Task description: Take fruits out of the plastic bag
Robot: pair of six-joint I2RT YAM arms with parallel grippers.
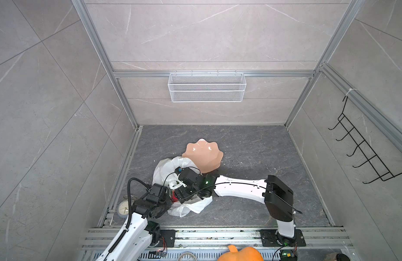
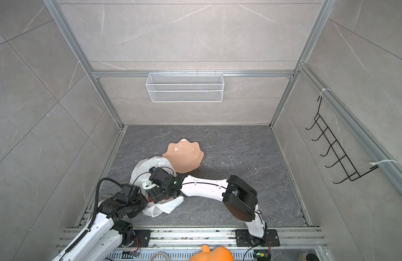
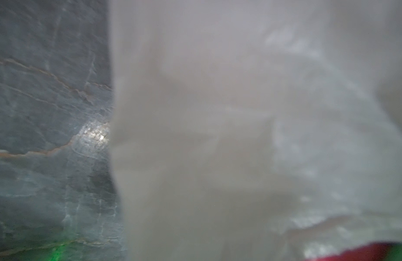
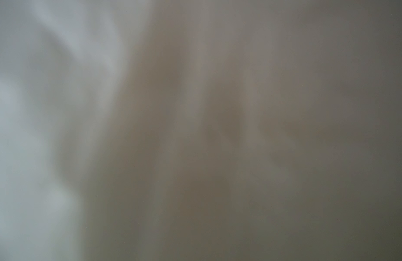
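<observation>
The white plastic bag (image 1: 164, 168) lies crumpled at the left-centre of the table, its opening between my two arms. Something red (image 1: 174, 197) shows inside it; in the left wrist view a red patch (image 3: 362, 253) peeks out at the bottom edge with green beside it. My left gripper (image 1: 169, 204) is low at the bag's left side and appears shut; whether plastic is between its fingers is hidden. Reaching in from the right, my right gripper (image 1: 176, 191) is at the bag's opening, over the red item. Its fingertips are obscured, and blurred white plastic fills the right wrist view.
A peach scalloped bowl (image 1: 202, 152) stands just behind the bag, close to the right arm. A round pale object (image 1: 123, 208) sits at the left edge beside the left arm. The table's right side is open apart from the right arm.
</observation>
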